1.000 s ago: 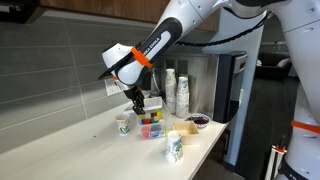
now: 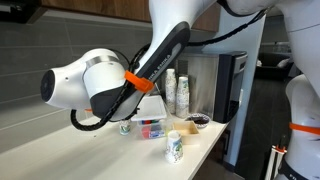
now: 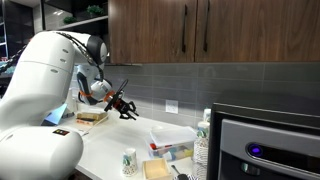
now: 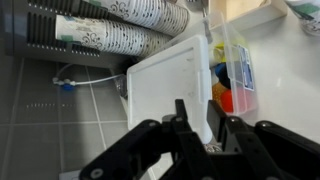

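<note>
My gripper shows at the bottom of the wrist view. Its dark fingertips stand a little apart, and what lies between them cannot be made out. Behind the fingertips in that view is a flat white lid (image 4: 165, 80). The lid (image 3: 172, 134) lies over a box near the wall in exterior view 2. In that view the gripper (image 3: 125, 108) hangs to the left of it, apart from it. A clear box of coloured pieces (image 2: 152, 130) sits under the lid (image 2: 150, 107). The arm hides the gripper in exterior view 1.
Stacks of paper cups (image 2: 182, 97) stand right of the lid. A patterned cup (image 2: 174, 147), a wooden tray (image 2: 187, 132) and a dark-filled bowl (image 2: 197, 120) are on the counter. The counter's left side is mostly clear. A microwave (image 3: 265, 150) stands at the right.
The arm has swung left and toward the exterior camera, away from the boxes. The coloured contents seen a second ago still show in the clear box below the white lid. The cup at the left is now partly hidden by the arm.
</note>
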